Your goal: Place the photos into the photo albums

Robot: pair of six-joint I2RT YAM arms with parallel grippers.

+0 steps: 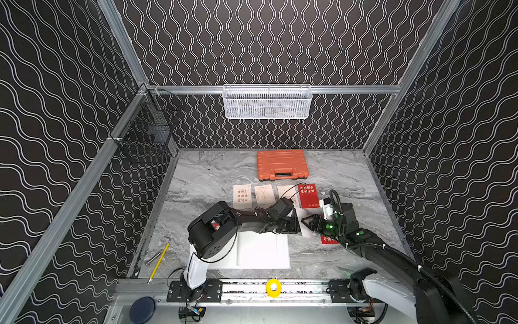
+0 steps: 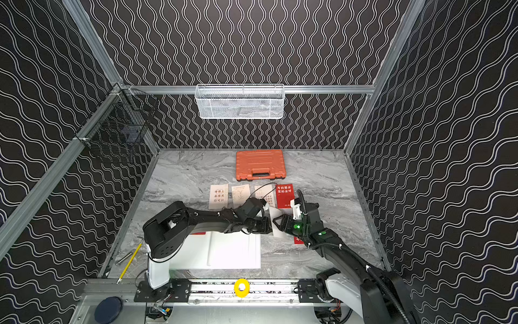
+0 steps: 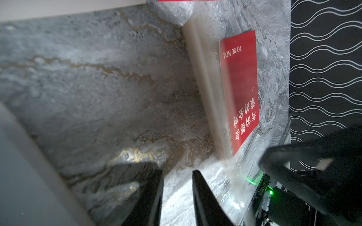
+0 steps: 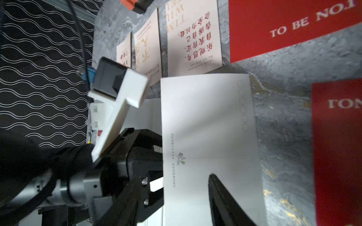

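A card, its plain whitish side toward the right wrist camera, stands raised between my two grippers over the gap right of the white album (image 1: 264, 251); its edge is blurred in the left wrist view. My left gripper is part open beside the card, nothing visible between its fingers. My right gripper is on the card's other side, fingers apart; whether it touches the card is unclear. Pale cards (image 1: 241, 195) and a red card (image 1: 308, 197) lie in a row behind; another red card (image 3: 241, 90) lies at the right.
An orange case (image 1: 281, 162) lies at the back. A yellow-handled tool with a bent metal tip (image 1: 159, 262) lies at the left, and a yellow tape roll (image 1: 273, 287) is on the front rail. Back-left table area is clear.
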